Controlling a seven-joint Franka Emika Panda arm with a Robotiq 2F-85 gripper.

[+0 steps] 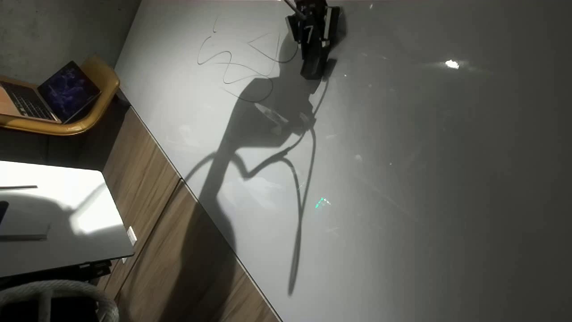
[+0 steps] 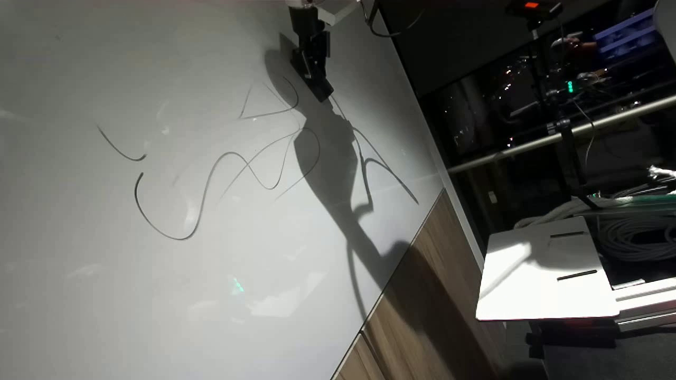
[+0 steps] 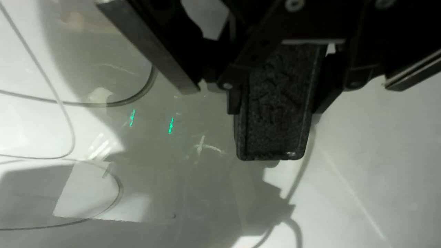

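My gripper is at the top of a white board, shut on a dark felt-like eraser block. In the wrist view, the block sits between the fingers and its end sticks out past them. Exterior view 2 also shows the block against the board, though whether it presses on the surface is hard to tell. Thin black looping marker lines run over the board. They lie left of the gripper in exterior view 1, and several curved strokes show left of the block in the wrist view.
Bare board stretches right and below in exterior view 1. Wooden panels border it; beyond stand a laptop on a yellow chair and a white tabletop. The arm's shadow and bright reflections cross the board.
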